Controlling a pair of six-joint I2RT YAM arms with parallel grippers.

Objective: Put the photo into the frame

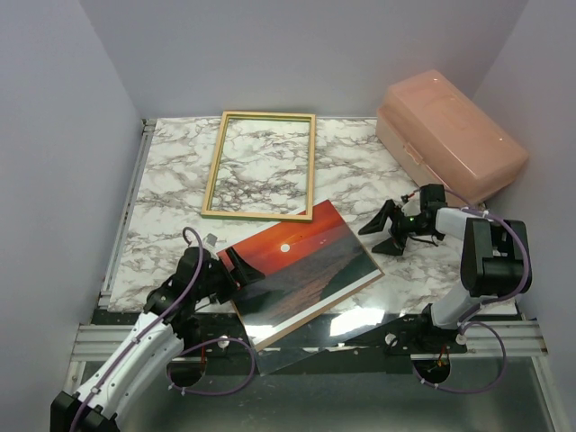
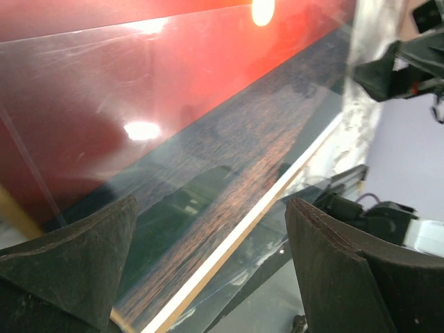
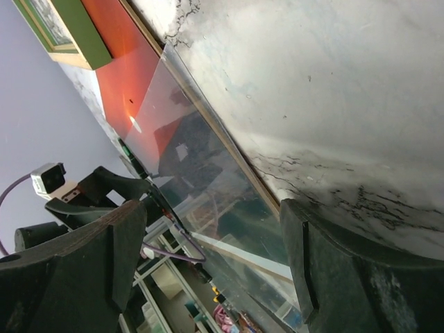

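Note:
The sunset photo [image 1: 306,261] lies askew on a board at the front middle, its back corner at the empty wooden frame [image 1: 213,166]. A clear sheet [image 3: 180,152] lies over part of it, reaching past the front edge. My left gripper [image 1: 238,272] is open over the photo's left part, with the print's dark lower part and glossy sheet between its fingers in the left wrist view. My right gripper [image 1: 382,229] is open low over the marble just right of the photo, beside the board's edge.
A pink case [image 1: 450,135] stands at the back right, close behind the right arm. The marble [image 1: 166,180] left of the frame is clear.

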